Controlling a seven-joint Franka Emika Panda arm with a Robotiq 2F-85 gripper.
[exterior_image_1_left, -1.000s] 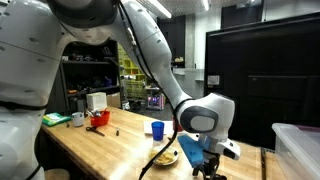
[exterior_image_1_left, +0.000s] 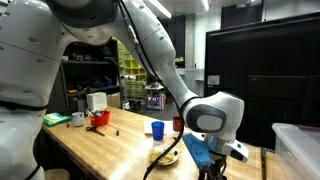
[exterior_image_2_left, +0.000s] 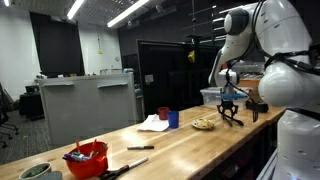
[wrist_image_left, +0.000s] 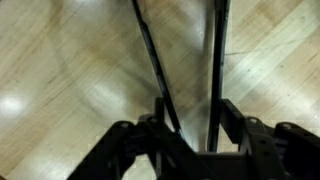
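In the wrist view my gripper is part open, low over the wooden table. Two long, thin dark rods run up the wrist view: a left rod (wrist_image_left: 152, 52) that slants and a right rod (wrist_image_left: 218, 60) that stands nearly straight. Their lower ends reach into the space between my fingers; the right rod passes close by the right finger (wrist_image_left: 231, 112). Whether either is touched cannot be told. From the second exterior view, my gripper (exterior_image_2_left: 228, 110) is down at the table's far right end, with dark thin items near it.
A plate with yellow food (exterior_image_1_left: 164, 155) and a blue cup (exterior_image_1_left: 158, 130) stand left of my arm. Farther off are a red container (exterior_image_2_left: 86, 160), a white cloth (exterior_image_2_left: 153, 123) and black-handled tools (exterior_image_2_left: 125, 167). A clear bin (exterior_image_1_left: 298, 148) borders the right side. The table's middle is mostly bare.
The end of my arm has shifted slightly to the right and turned a little in the first exterior view. The plate and the cup stay where they were.
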